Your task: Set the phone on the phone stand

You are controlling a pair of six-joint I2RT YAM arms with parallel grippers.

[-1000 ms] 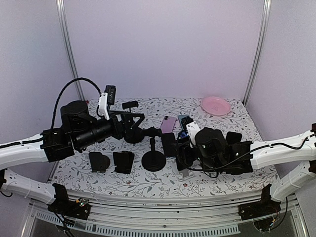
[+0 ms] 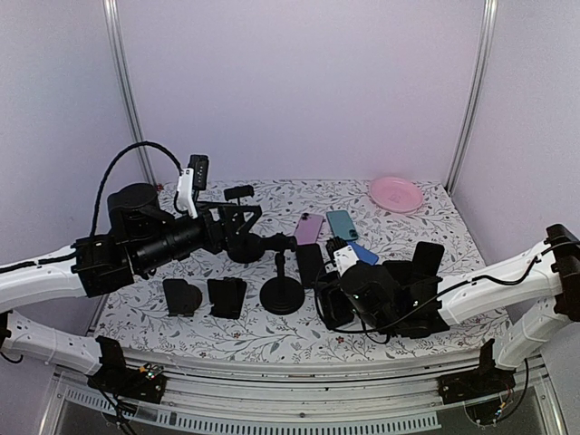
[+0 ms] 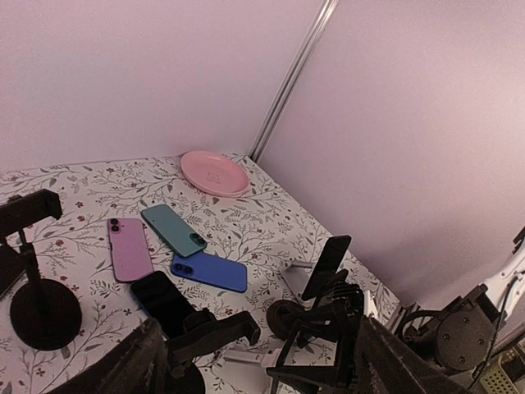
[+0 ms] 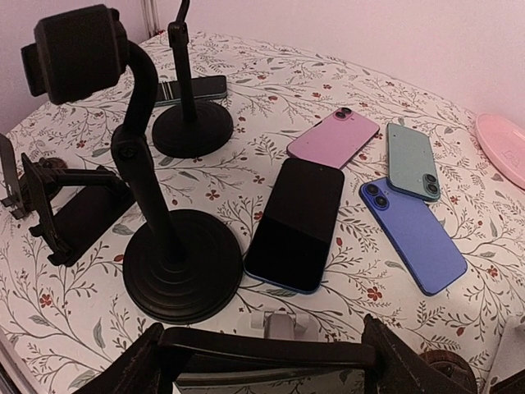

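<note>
A dark phone spans the bottom of the right wrist view, seen nearly edge-on. Shut on it is my right gripper, which hangs low over the front middle of the table. Just beyond the phone a small white phone stand shows its hinge; the rest is hidden behind the phone. From the side, the left wrist view catches that white stand close to the phone's thin edge, and I cannot tell whether they touch. High at the left, my left gripper stands open and empty.
Black round-based stands rise left of the right gripper. A black phone, pink phone, teal phone and blue phone lie flat beyond. A pink plate sits at the back right.
My right gripper has moved left and slightly toward the front with the phone, now covering the white stand in the top view and uncovering the blue phone. The left arm has barely shifted.
</note>
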